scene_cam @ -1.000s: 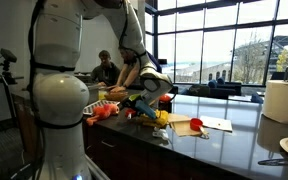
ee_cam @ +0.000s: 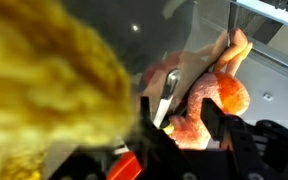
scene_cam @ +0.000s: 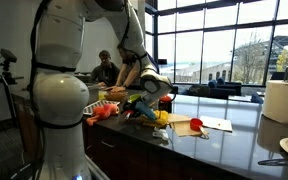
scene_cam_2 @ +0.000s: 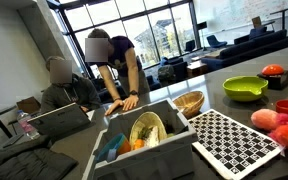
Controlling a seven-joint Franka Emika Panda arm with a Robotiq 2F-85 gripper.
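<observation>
My gripper [scene_cam: 144, 108] is low over the cluttered near-left part of the counter, its blue body showing among the toys. Seen from the wrist, the dark fingers [ee_cam: 222, 124] stand apart, and I see nothing clearly held by my gripper. A pink-and-orange rounded toy [ee_cam: 202, 100] lies against or just beyond the right finger. Between the fingertips and further off is a slim pale, shiny object [ee_cam: 171, 85]. A blurred yellow-orange thing [ee_cam: 44, 80] fills the left side, very close to the camera. Part of a red object [ee_cam: 124, 167] shows below.
In exterior view 1, a red cup [scene_cam: 196, 124] and a brown board [scene_cam: 186, 129] lie right of the gripper. Free counter [scene_cam: 234, 145] extends further right. Exterior view 2 shows a grey bin [scene_cam_2: 149, 162], a green bowl [scene_cam_2: 245, 88] and a checkered board [scene_cam_2: 229, 143].
In exterior view 1 the gripper has shifted slightly right and down among the toys. The surrounding objects look unchanged.
</observation>
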